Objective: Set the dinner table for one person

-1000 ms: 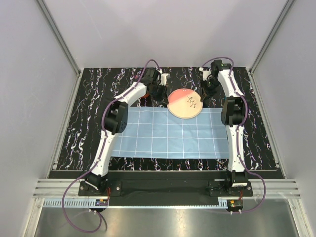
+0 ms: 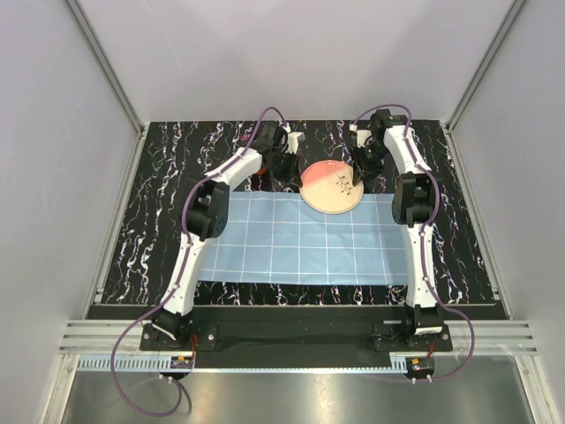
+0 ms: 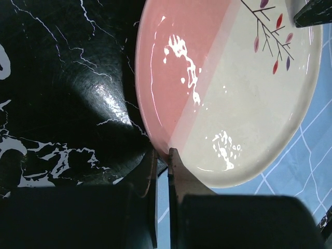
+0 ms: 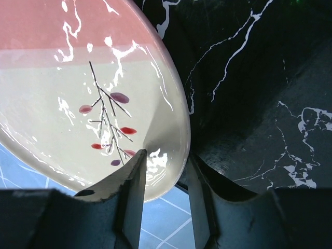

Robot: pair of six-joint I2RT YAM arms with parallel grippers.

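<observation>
A pink and cream plate point(image 2: 331, 196) with a twig pattern straddles the far edge of the blue placemat point(image 2: 305, 243). My left gripper is shut on the plate's rim at its left side, as the left wrist view shows. At the plate's right side, my right gripper stands part open. One finger point(image 4: 136, 168) is above the plate's surface and the other lies just outside the rim, so the rim sits between them with a gap. In the left wrist view, a dark fingertip of the right gripper shows at the upper right, over the plate point(image 3: 249, 114).
A reddish object point(image 2: 262, 170) is partly hidden beneath the left arm. Black marbled tabletop point(image 2: 159, 238) surrounds the cloth, clear on the left. The near part of the placemat is bare.
Over the last second my right gripper has shifted left, from beside the plate's edge to around its rim. The left arm and the plate look nearly still.
</observation>
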